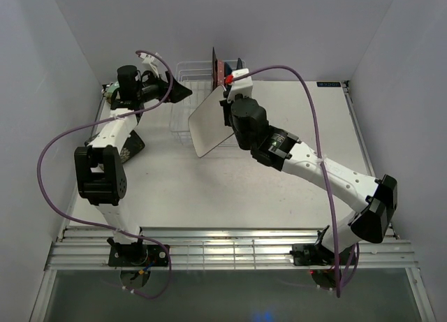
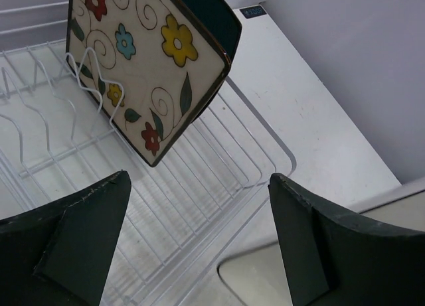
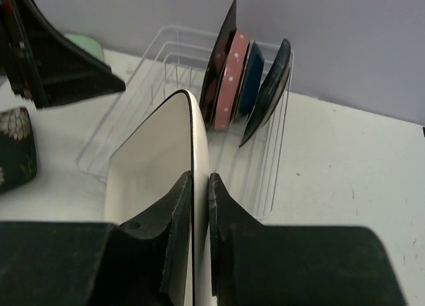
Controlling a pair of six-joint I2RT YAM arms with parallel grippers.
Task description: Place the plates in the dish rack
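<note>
A white plate point(image 1: 208, 126) is held upright by my right gripper, shut on its rim, in front of the wire dish rack point(image 1: 184, 72); in the left wrist view its edge shows at lower right. The rack holds several upright plates: a flowered one point(image 2: 139, 67), a pink one point(image 3: 232, 77), a blue one point(image 3: 249, 87) and a dark one point(image 3: 269, 93). My left gripper is open above the rack's left side, nothing between its fingers.
Dark patterned dishes point(image 1: 130, 146) lie left of the rack, with a green one point(image 3: 86, 46) behind. The counter point(image 1: 314, 126) is clear to the right and in front.
</note>
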